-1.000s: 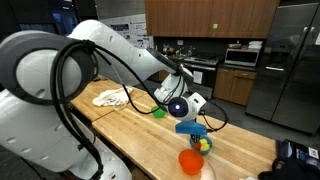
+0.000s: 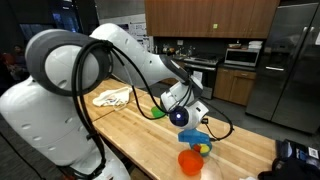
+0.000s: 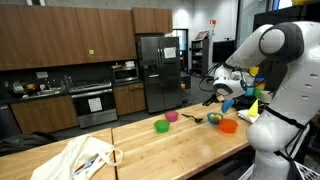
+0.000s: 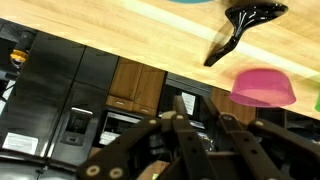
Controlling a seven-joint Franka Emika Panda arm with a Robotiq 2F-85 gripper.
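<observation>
My gripper shows as dark parts along the bottom of the wrist view. Whether its fingers are apart or closed on something does not show clearly. In exterior view 1 the arm's end, with a blue part [image 2: 190, 135] on it, hangs low beside a blue bowl [image 2: 205, 148] that has yellow items in it. An orange bowl [image 2: 190, 160] stands nearer that camera. The wrist view looks across the table to a pink bowl [image 4: 262, 88] and a black utensil [image 4: 238, 32]. A green bowl [image 3: 161, 126] sits farther along the table.
A white cloth [image 3: 85, 155] lies at the far end of the wooden table [image 3: 170, 150]. Dark objects [image 2: 295, 160] crowd the right edge in exterior view 1. Bare tabletop stretches between the cloth and the bowls. Kitchen cabinets and a fridge [image 3: 165, 70] stand beyond.
The arm's end has tilted and shifted slightly, and its upper part has swung farther from the exterior view 1 camera. The bowls look unmoved.
</observation>
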